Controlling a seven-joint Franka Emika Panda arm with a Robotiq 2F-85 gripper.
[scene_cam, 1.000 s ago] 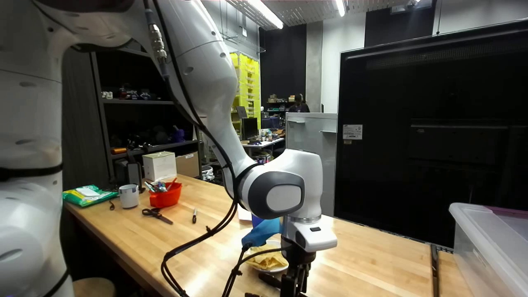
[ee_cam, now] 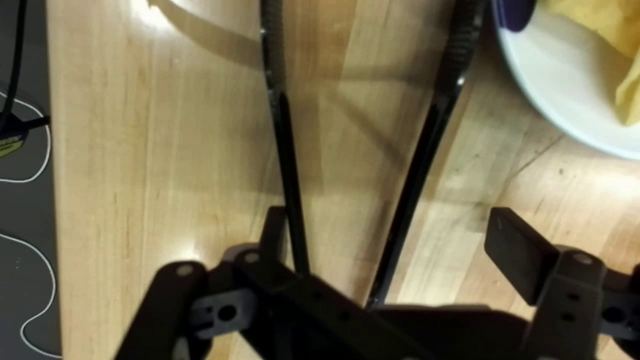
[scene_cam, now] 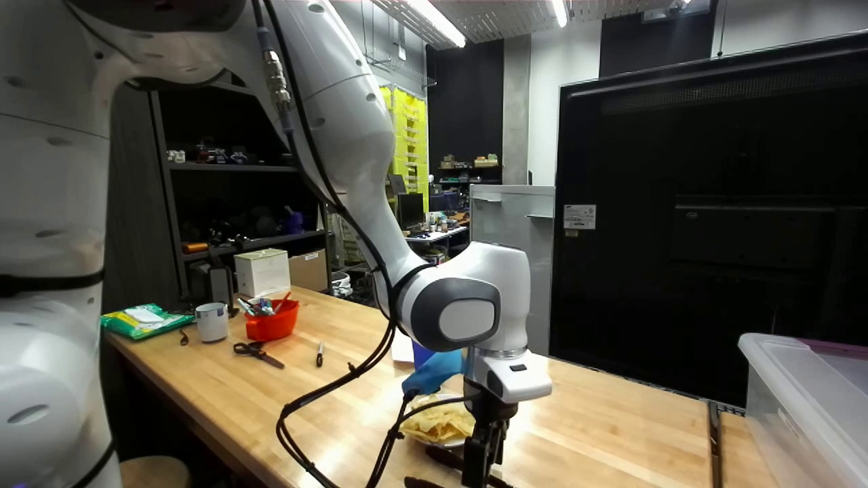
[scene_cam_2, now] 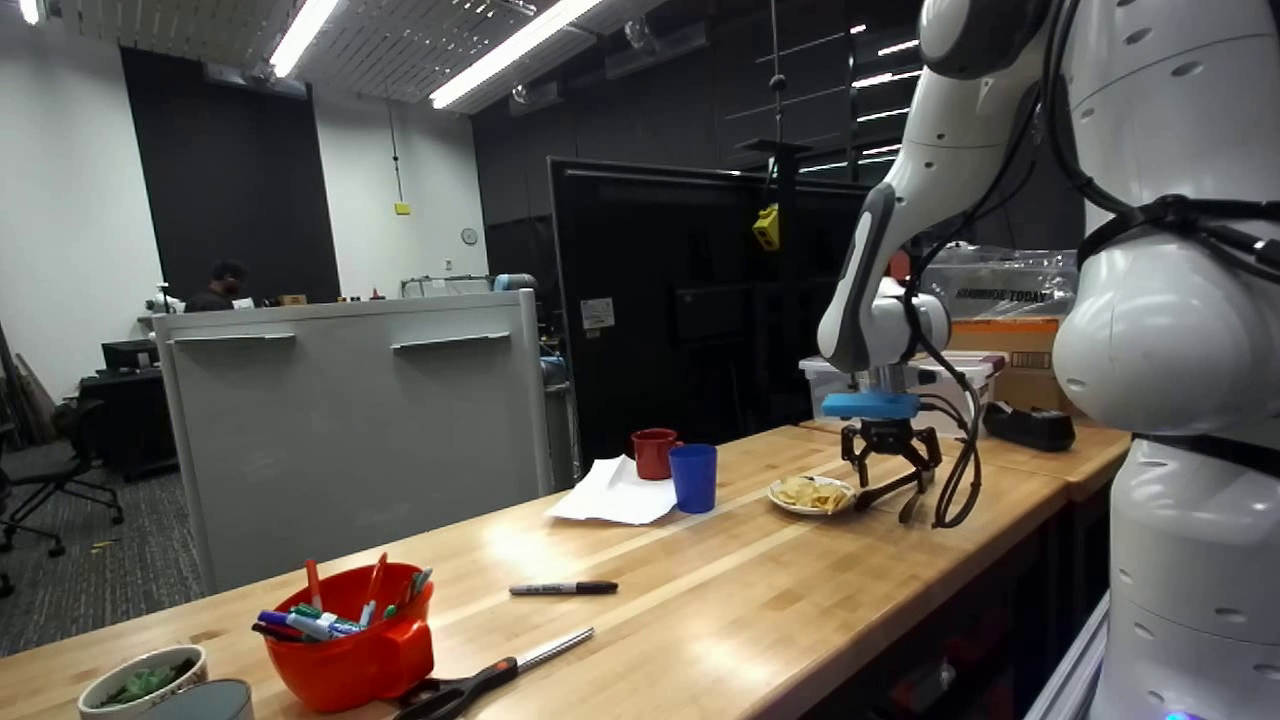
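Observation:
Black tongs with two long arms lie on the wooden table, spread in a narrow V in the wrist view. My gripper is open over them, and both arms of the tongs run between its fingers. The left finger is very near the left arm of the tongs; whether they touch I cannot tell. The right finger stands well clear of the other arm. A white plate of yellow chips sits close beside the tongs. The near end of the tongs is hidden behind the gripper body.
Past the plate stand a blue cup, a red mug and white paper. A marker, scissors and a red pen container lie farther along. The table's edge runs near the tongs.
My arm has shifted slightly, with the hand a little higher in exterior view 1, and its cables have swung to the right. The plate has not moved.

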